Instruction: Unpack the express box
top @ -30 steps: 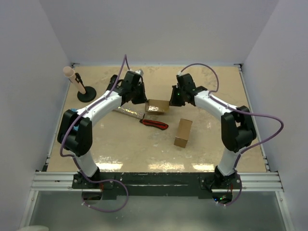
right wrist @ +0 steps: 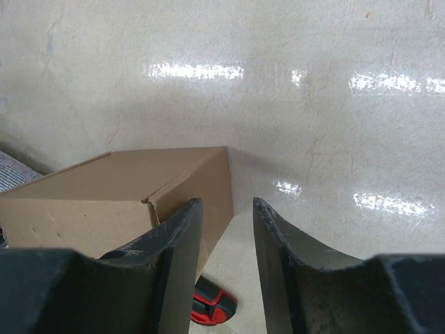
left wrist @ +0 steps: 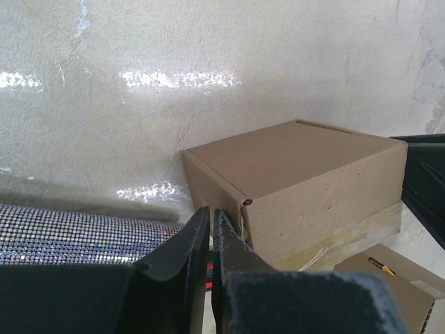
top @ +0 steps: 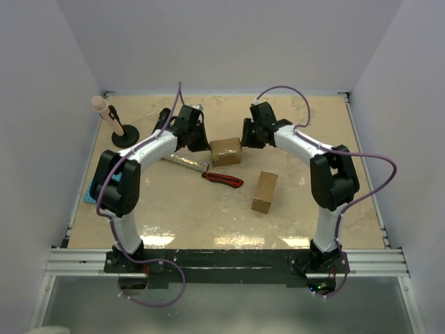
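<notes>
A small brown cardboard box [top: 226,154] rests on the table between my two grippers. My left gripper is shut at the box's near left corner, nothing clearly between its fingers. My right gripper is part open beside the box's other end, one finger in front of the box face, the other over bare table. A second cardboard box [top: 264,192] lies nearer the front right.
A sparkly silver object [top: 182,161] lies left of the box, a red-and-black tool [top: 222,179] in front. A black stand [top: 125,136] is at back left. The front middle is clear.
Both arms have shifted slightly over the last second, the right one leftward at its gripper, and the box sits a little further left, looking set down flat.
</notes>
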